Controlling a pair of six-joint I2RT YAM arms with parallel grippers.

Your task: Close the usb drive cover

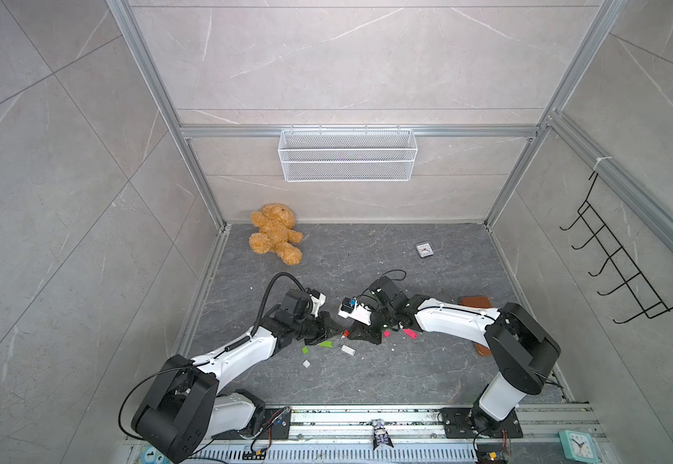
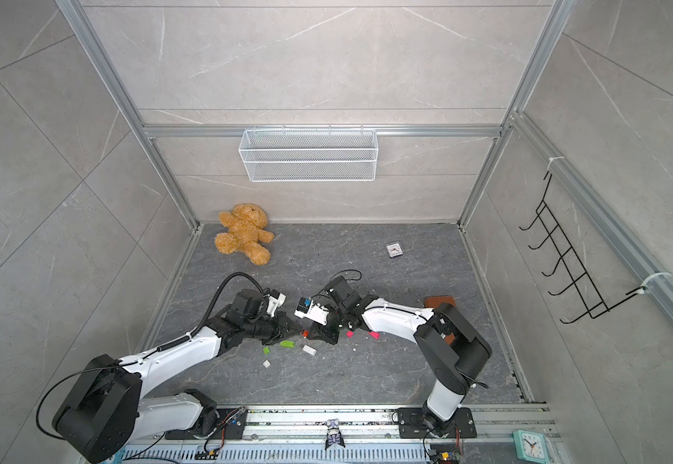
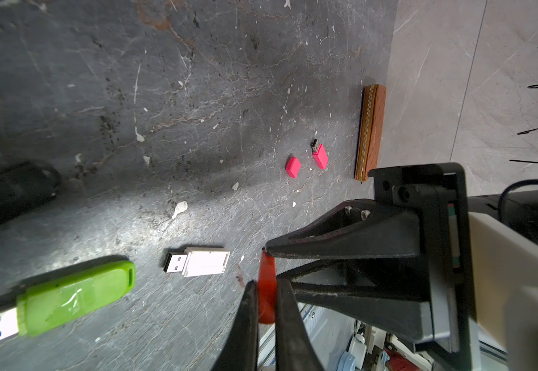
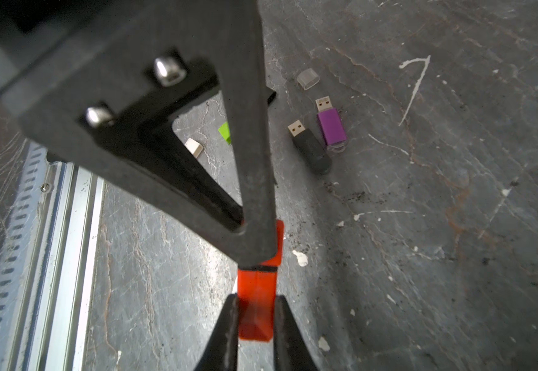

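Note:
A red usb drive [image 4: 256, 303] stands between my two grippers, off the table. My left gripper is shut on one part of it, seen edge-on in the left wrist view. The other part lies between the fingertips of my right gripper, which flank it closely; whether they grip it cannot be told. In the right wrist view a left-gripper finger [image 4: 247, 185] covers some of the drive. A thin dark line crosses the red where the two parts meet. From above, the red drive [image 1: 345, 333] is a small speck between the grippers.
Loose on the table lie a green drive [image 3: 74, 296], a white drive [image 3: 206, 261], a pink drive [image 3: 320, 157] with its pink cap [image 3: 292, 167], a purple drive [image 4: 331, 126] and a black drive [image 4: 311, 150]. A teddy bear [image 1: 276, 233] sits at the back left.

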